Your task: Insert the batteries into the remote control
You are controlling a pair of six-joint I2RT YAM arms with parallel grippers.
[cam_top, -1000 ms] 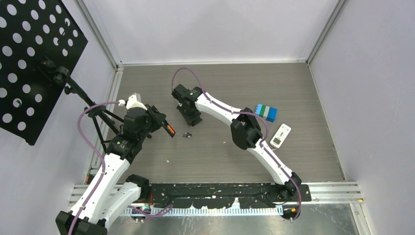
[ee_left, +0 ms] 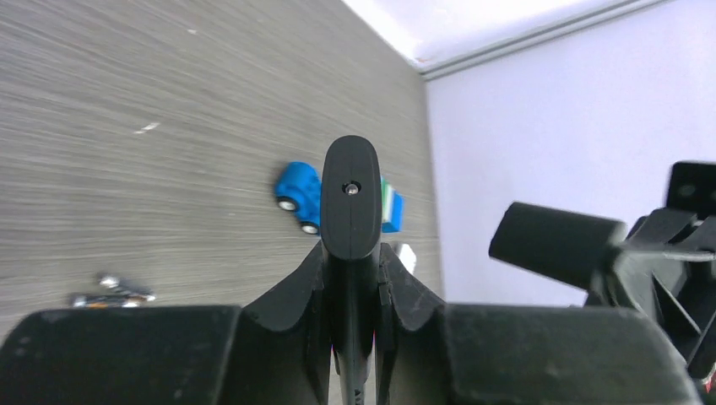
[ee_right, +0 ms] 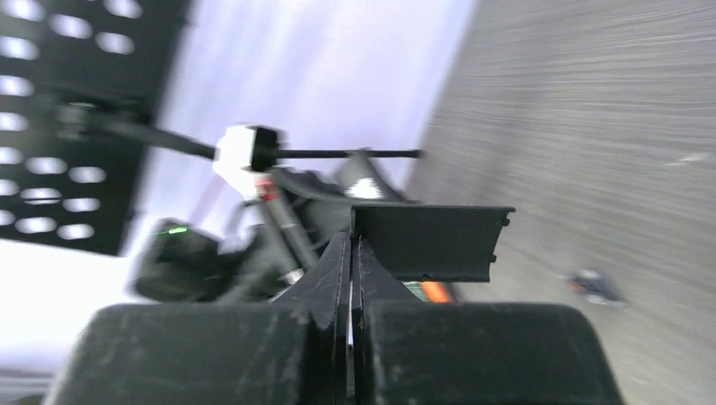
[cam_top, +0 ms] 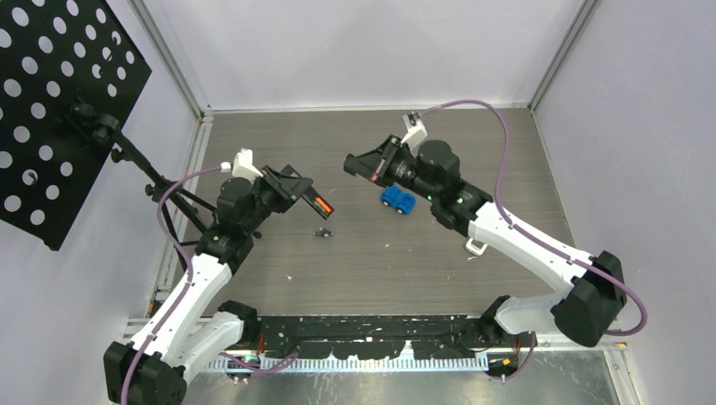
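Observation:
A slim black remote [cam_top: 319, 201] with an orange patch is clamped in my left gripper [cam_top: 302, 186]; the left wrist view shows it end-on as a dark bar [ee_left: 351, 198] with a screw. Two small dark batteries [cam_top: 323, 233] lie together on the table below it, copper-coloured ends showing in the left wrist view. Apart from the left gripper, my right gripper [cam_top: 349, 163] is raised. Between its shut fingers, a thin dark panel [ee_right: 431, 245] with small tabs along one end sticks out, like a battery cover. The remote's battery compartment is not clearly visible.
A blue toy car [cam_top: 398, 199] sits beneath the right arm. A white remote [cam_top: 476, 246] is partly covered by that arm, and a blue, green and white block [ee_left: 390, 207] stands beyond the car. The table's front middle is free apart from small scraps.
The right arm has swung away to the right and rear, uncovering the toy car and covering part of the white remote. My left gripper has shifted right and slightly rearward with the black remote.

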